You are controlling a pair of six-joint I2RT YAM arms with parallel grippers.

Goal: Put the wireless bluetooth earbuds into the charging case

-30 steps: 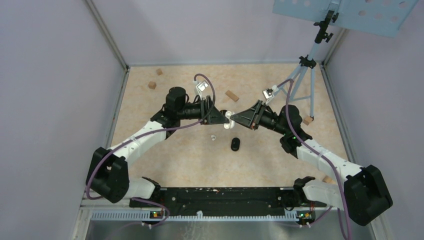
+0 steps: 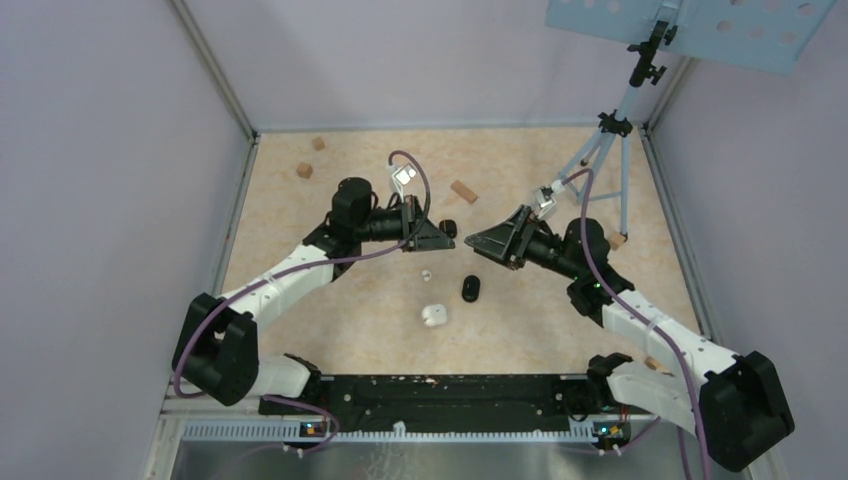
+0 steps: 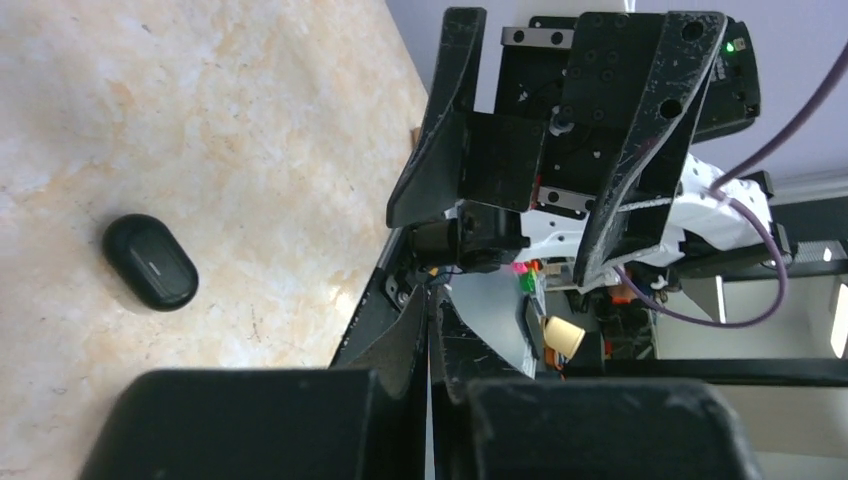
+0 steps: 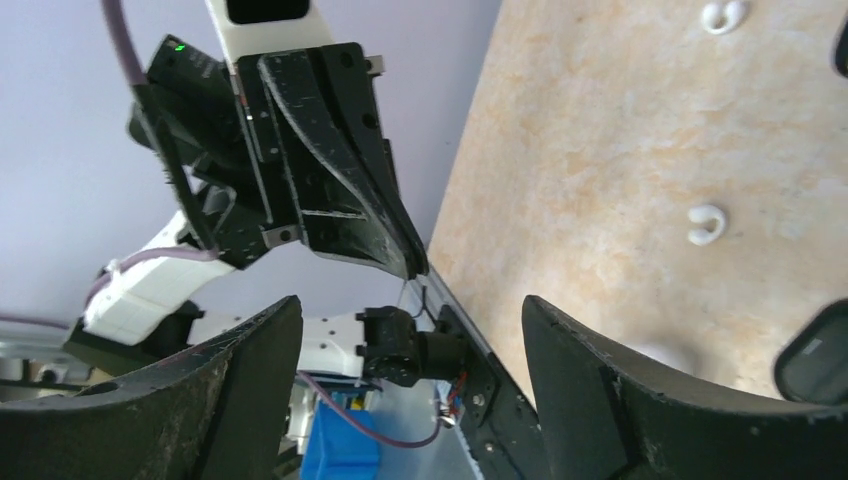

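The white charging case (image 2: pixel 434 315) is at the front middle of the table in the top view, away from both grippers; whether its lid is open I cannot tell. In the right wrist view the case (image 4: pixel 668 352) is a blurred white patch partly behind a finger. Two white clip-shaped earbuds, one nearer (image 4: pixel 707 224) and one farther (image 4: pixel 724 15), lie on the table; the top view shows one earbud (image 2: pixel 427 275). My left gripper is shut, its fingertips together with nothing between them. Facing it, my right gripper stands open and empty.
Two black cases rest on the table, one (image 2: pixel 471 288) in front of the grippers and one (image 2: pixel 448 229) behind the left gripper's tips. Wooden blocks (image 2: pixel 464 191) lie toward the back. A tripod (image 2: pixel 622 170) stands at the back right.
One second ago the white case was up between the grippers, open; now it is down near the table's front. My left gripper's fingers snapped shut without catching hold of the white case. The right gripper has drawn slightly right.
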